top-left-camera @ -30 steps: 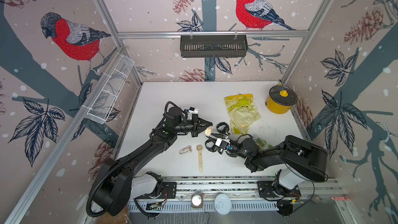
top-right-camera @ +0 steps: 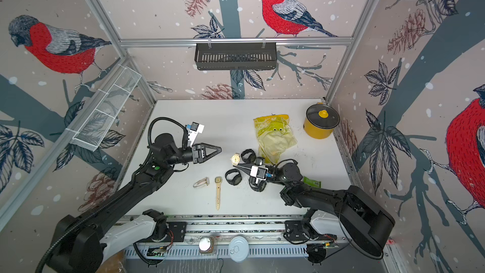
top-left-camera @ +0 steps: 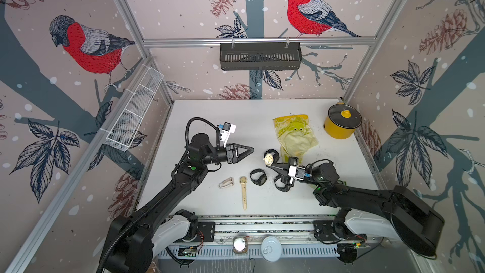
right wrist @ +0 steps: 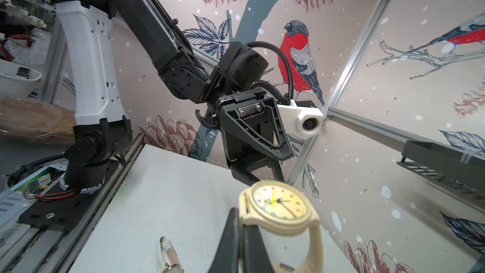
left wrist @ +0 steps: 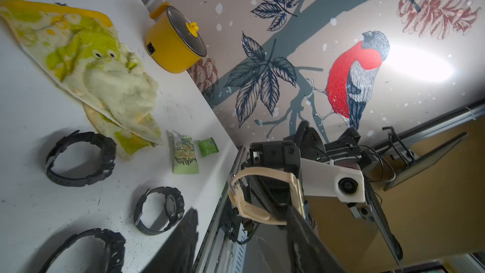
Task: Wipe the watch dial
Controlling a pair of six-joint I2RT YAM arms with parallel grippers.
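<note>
A cream watch with a pale dial (right wrist: pixel 277 202) is held upright by its band in my right gripper (top-left-camera: pixel 275 164), which is shut on it above the table. My left gripper (top-left-camera: pixel 248 150) hangs to the upper left of it, apart from it, part open with nothing seen between its fingers. A yellow-green cloth (top-left-camera: pixel 295 136) lies crumpled at the back right of the table. Three black watches (left wrist: pixel 80 157) lie near the cloth, and a beige strap watch (top-right-camera: pixel 217 192) and a pinkish watch (top-right-camera: pixel 201 182) lie at the front left.
A yellow pot (top-left-camera: pixel 342 127) stands at the back right corner. Green packets (left wrist: pixel 185 151) lie beside the cloth. A dark rack (top-left-camera: pixel 260 58) hangs on the back wall, a white wire rack (top-left-camera: pixel 132 108) on the left. The back left of the table is clear.
My right gripper has moved rightward with the watch, away from the left one. My left gripper drew back from the watch and rose a little.
</note>
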